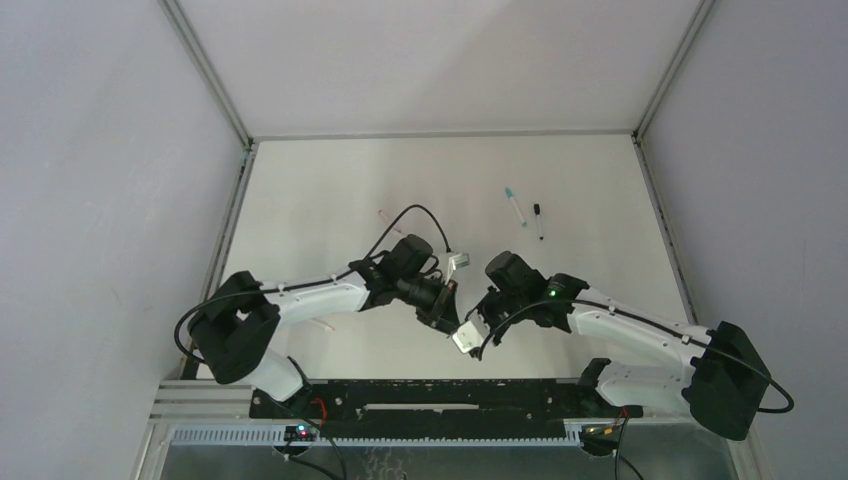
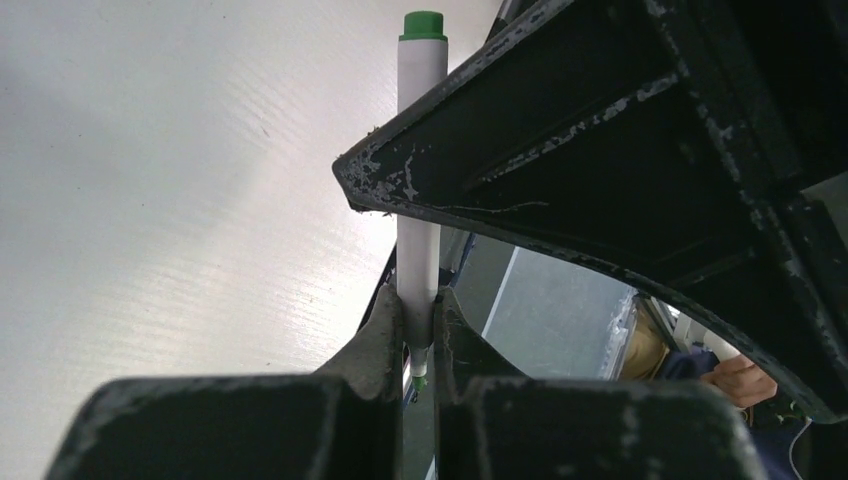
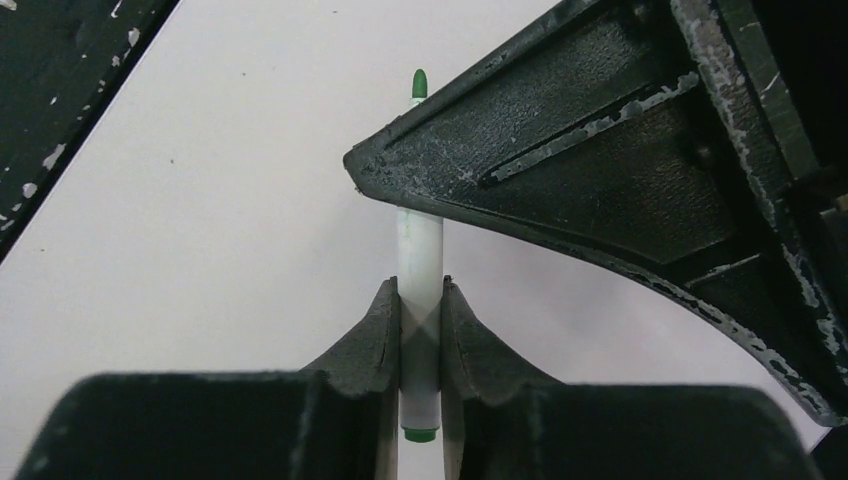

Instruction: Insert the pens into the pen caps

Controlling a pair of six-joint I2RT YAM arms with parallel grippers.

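Note:
One white pen with green ends runs through both grippers, which meet face to face in the top view. My left gripper is shut on the pen (image 2: 418,250) near its narrow green tip. At the other end, with the flat green plug, my right gripper has its fingers (image 3: 375,335) close along both sides of the pen (image 3: 420,245). Whether they press on it I cannot tell. The left gripper's dark finger crosses in front of the pen in the right wrist view. From above, the grippers hide most of this pen.
Farther back on the table lie a teal-capped pen (image 1: 515,206) and a black-capped pen (image 1: 538,222). A pink-ended pen (image 1: 385,215) is partly behind the left arm's cable. Another pale pen (image 1: 322,324) lies by the left forearm. The table's rear stretch is mostly clear.

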